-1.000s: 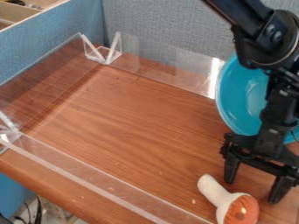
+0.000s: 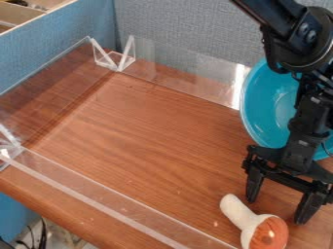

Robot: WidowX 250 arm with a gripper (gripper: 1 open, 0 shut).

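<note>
My black gripper (image 2: 278, 200) is low over the wooden surface at the right, its two fingers apart with nothing visible between them. Just left of and below it lies a white and orange toy (image 2: 260, 229), shaped like a mushroom, on its side, stem toward the upper left. A turquoise bowl (image 2: 260, 102) stands tilted on its edge at the back right, behind my arm, which hides part of it.
The wooden surface (image 2: 136, 136) is clear across the middle and left. Clear plastic walls with clear corner brackets (image 2: 115, 60) border it. A blue padded side and a wooden box (image 2: 19, 19) lie beyond at the left.
The gripper has shifted very slightly compared with a second ago; the toy and bowl are in the same place.
</note>
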